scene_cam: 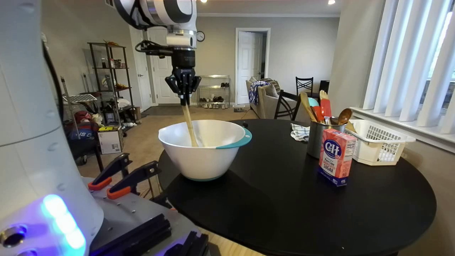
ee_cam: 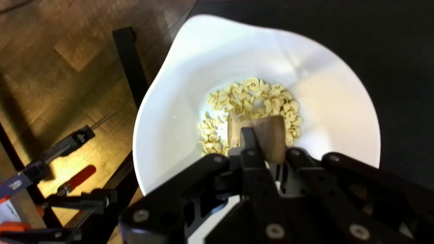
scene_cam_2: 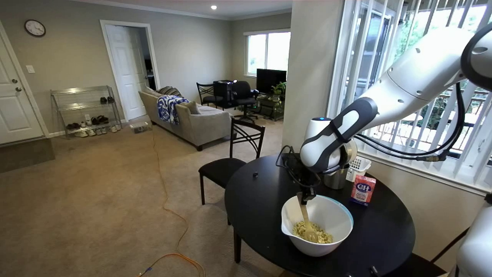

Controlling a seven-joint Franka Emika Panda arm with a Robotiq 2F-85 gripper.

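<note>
My gripper (scene_cam: 185,101) points down above the white mixing bowl (scene_cam: 198,160), shut on the upper end of a wooden spoon (scene_cam: 189,123). The spoon slants down into the bowl, its lower end among pale pasta pieces (scene_cam_2: 300,229) in exterior view 2. From the wrist, the spoon's wooden end (ee_cam: 270,136) shows between the dark fingers, and curled pasta (ee_cam: 248,95) lies around it on the bowl's floor. The bowl stands upright on the black round table, with a teal handle (scene_cam: 239,141) on its right side.
To the right stand a pink sugar box (scene_cam: 337,157), a metal utensil holder (scene_cam: 317,138) and a white basket (scene_cam: 379,143). A checked cloth (scene_cam: 300,132) lies behind them. Bare black tabletop (scene_cam: 277,204) stretches between bowl and box.
</note>
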